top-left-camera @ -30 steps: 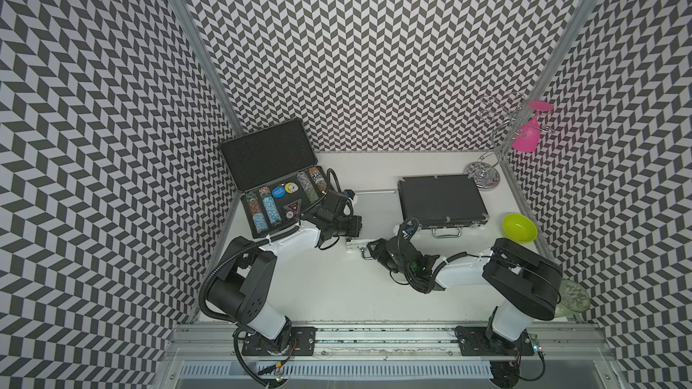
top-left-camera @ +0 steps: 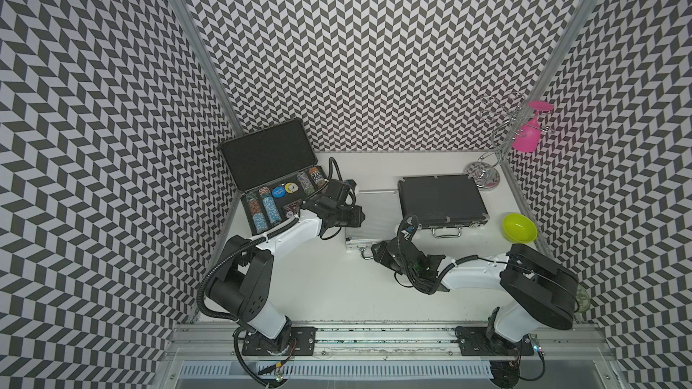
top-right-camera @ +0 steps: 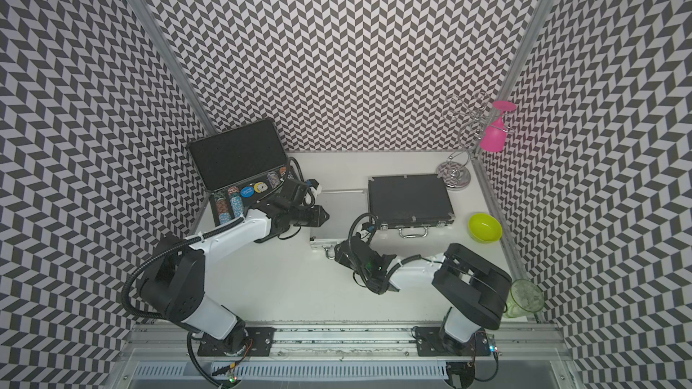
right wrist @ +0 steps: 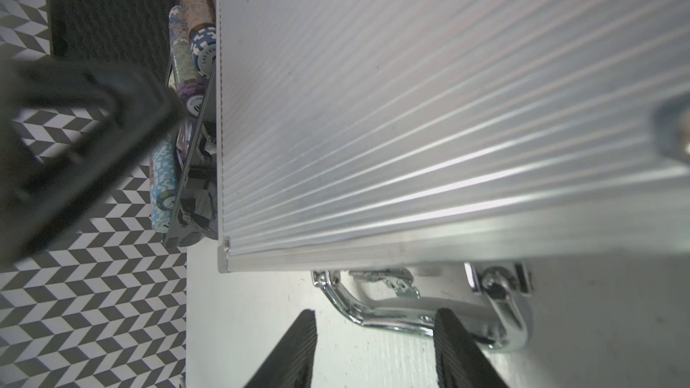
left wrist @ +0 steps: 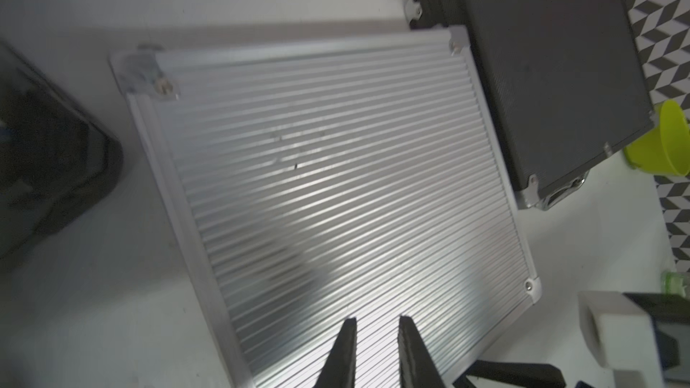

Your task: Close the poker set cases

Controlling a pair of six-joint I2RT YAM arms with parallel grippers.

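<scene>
An aluminium case (left wrist: 345, 186) lies in the middle with its ribbed lid down, handle (right wrist: 388, 319) facing the front. At the back left, a black case stands open, its lid (top-left-camera: 263, 151) raised over chips. A closed black case (top-left-camera: 439, 198) lies to the right. My left gripper is above the aluminium lid, part open with nothing between its fingers. My right gripper is at the front edge by the handle, part open, its fingers apart.
A green bowl (top-left-camera: 519, 227) sits at the right, below a metal stand with pink items (top-left-camera: 526, 133). The table's front left is clear.
My left gripper has moved slightly toward the back. My right arm has shifted slightly to the right.
</scene>
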